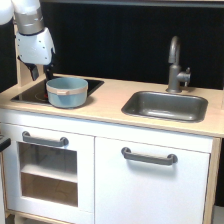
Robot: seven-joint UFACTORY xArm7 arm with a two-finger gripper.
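A blue-grey pot (67,97) with a pale rim and a handle on its front side rests on the black cooktop (38,94) of a toy kitchen, towards its right part. My gripper (41,74), with a white body and dark fingers, hangs at the upper left, just behind and left of the pot. Its two fingers look apart with nothing seen between them. Whether a fingertip touches the pot's left rim is hard to tell at this size.
Right of the pot, the wooden counter (111,95) is bare up to a grey sink (165,104) with a dark upright faucet (175,70). Below are an oven door (43,141) and a white cabinet door (150,185) with grey handles.
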